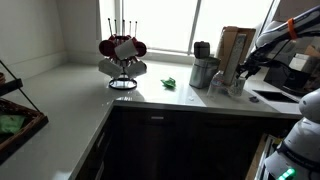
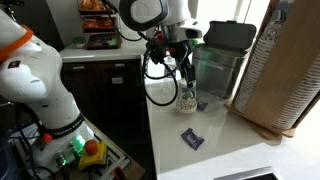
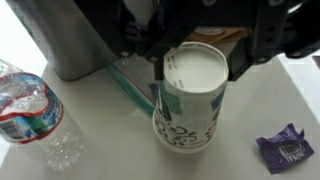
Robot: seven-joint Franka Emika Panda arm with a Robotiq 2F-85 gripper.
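A white paper cup (image 3: 190, 98) with a green and dark printed pattern stands upside down on the counter. In the wrist view my gripper is right over it, one of its dark fingers (image 3: 160, 52) at each side of the cup's upper part. Whether the fingers touch the cup is hard to tell. Exterior view 2 has the cup (image 2: 187, 101) directly below my gripper (image 2: 186, 80). From exterior view 1, my gripper (image 1: 241, 74) is small at the right end of the counter, by the cup (image 1: 237, 87).
A clear water bottle (image 3: 38, 115) stands left of the cup, with a metal bin (image 3: 72, 40) behind it. A purple wrapper (image 3: 285, 149) lies to the cup's right. The wooden slatted box (image 2: 275, 75) borders the area. The counter's front part (image 2: 215, 160) is bare.
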